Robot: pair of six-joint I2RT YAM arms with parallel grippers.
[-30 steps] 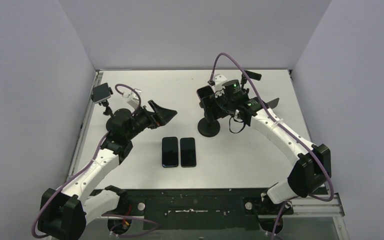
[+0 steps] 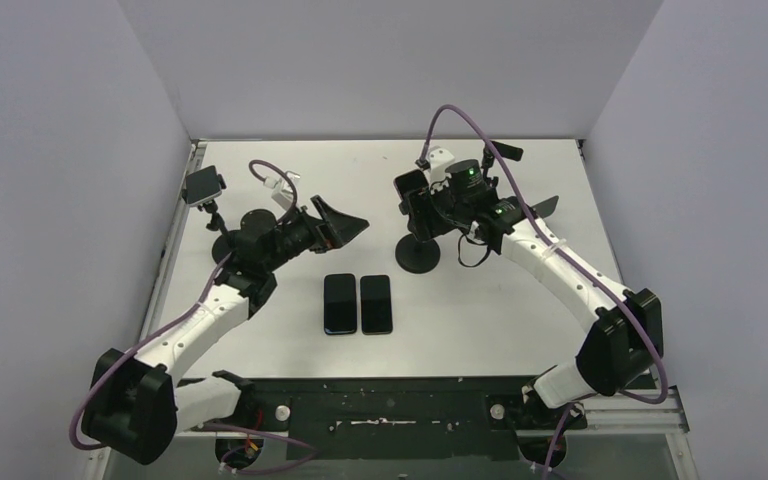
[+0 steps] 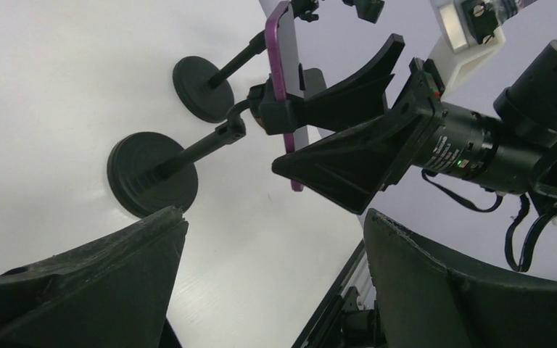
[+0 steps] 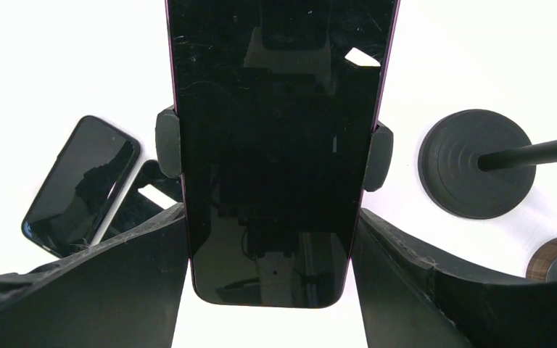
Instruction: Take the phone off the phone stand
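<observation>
A dark phone with a purple edge sits upright in the clamp of the middle phone stand; its black screen (image 4: 275,181) fills the right wrist view. The stand's round base (image 2: 417,255) rests on the table. My right gripper is shut on the phone's lower part, one finger at each long edge, just below the clamp's side pads. In the left wrist view my right gripper reaches the phone from the right. My left gripper (image 2: 350,232) stands open to the left of the stand, nothing between its fingers.
Two phones, one (image 2: 340,304) beside the other (image 2: 376,304), lie flat near the table's front. An empty-looking stand (image 2: 203,187) is at the left, another (image 2: 501,150) at the back right. The white table is clear between my left gripper and the middle stand.
My left gripper has shifted slightly right and toward the back, closer to the middle stand. The right arm and the phone have stayed almost still.
</observation>
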